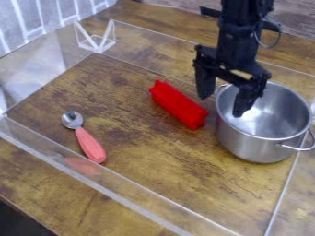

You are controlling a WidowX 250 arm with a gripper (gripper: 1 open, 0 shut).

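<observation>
My black gripper (pixel 229 85) is open above the back left of a steel pot (pixel 264 138), its fingers angled down near the pot's rim. A red block (pixel 178 104) lies on the wooden table just left of the pot, below and left of the gripper. A pink-handled spoon or scoop (pixel 87 144) lies farther left. I see nothing held between the fingers.
Clear plastic walls (pixel 25 138) border the workspace at the left and front. A clear plastic V-shaped piece (pixel 96 35) sits at the back left. The wooden table (pixel 135 175) is bare in the middle and front.
</observation>
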